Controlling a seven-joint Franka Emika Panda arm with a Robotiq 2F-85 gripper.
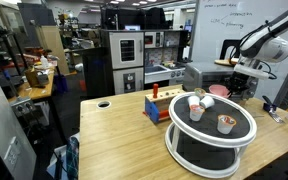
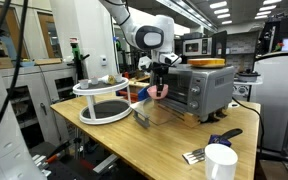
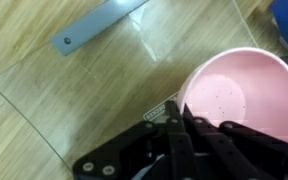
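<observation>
A pink bowl [image 3: 246, 98] fills the right side of the wrist view, its inside facing the camera. My gripper is shut on its near rim. In exterior view 2 the bowl [image 2: 158, 91] hangs tilted below the gripper [image 2: 162, 81], above the table in front of the toaster oven. From exterior view 1, the bowl [image 1: 219, 91] shows behind the two-tier round stand, with the gripper [image 1: 234, 82] just to its right. Whether the bowl touches anything beneath it, I cannot tell.
The silver toaster oven [image 2: 198, 92] stands close behind the gripper. A round stand [image 2: 102, 90] carries several cups at the left. A white mug [image 2: 220, 162] and a black-handled utensil [image 2: 222, 137] lie toward the right. Bare wood [image 2: 149, 145] is at the front.
</observation>
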